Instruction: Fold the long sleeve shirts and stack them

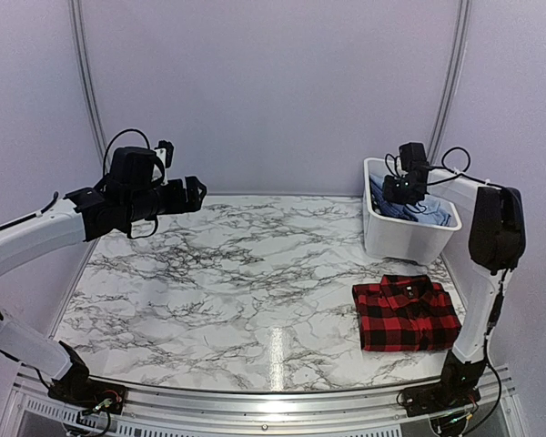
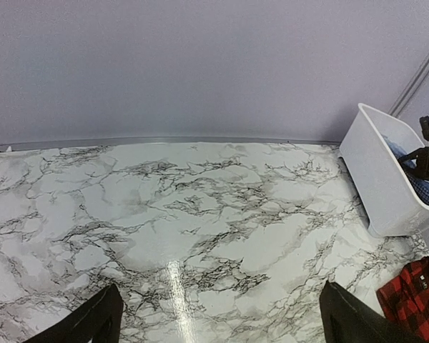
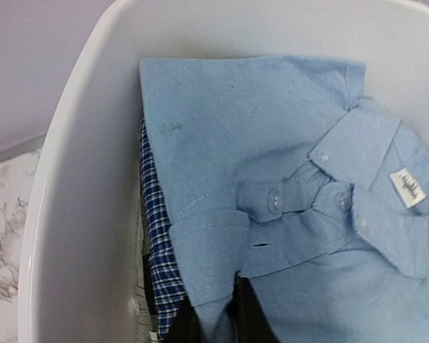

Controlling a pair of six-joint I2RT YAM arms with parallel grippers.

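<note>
In the right wrist view a light blue shirt (image 3: 272,150) with a buttoned collar and white label lies in the white bin (image 3: 71,143). My right gripper reaches down at the shirt's left edge. Its fingers (image 3: 250,314) stand close together, a fold of blue cloth between them; whether they are tight on it cannot be told. Under the blue shirt shows blue checked cloth (image 3: 159,221). A folded red and black checked shirt (image 1: 405,314) lies flat on the table in front of the bin. My left gripper hangs open and empty over the table's left side.
The white marble-patterned table (image 1: 237,282) is clear through the middle and left. The bin's walls (image 1: 405,241) rise close around my right gripper. Grey walls bound the back and sides.
</note>
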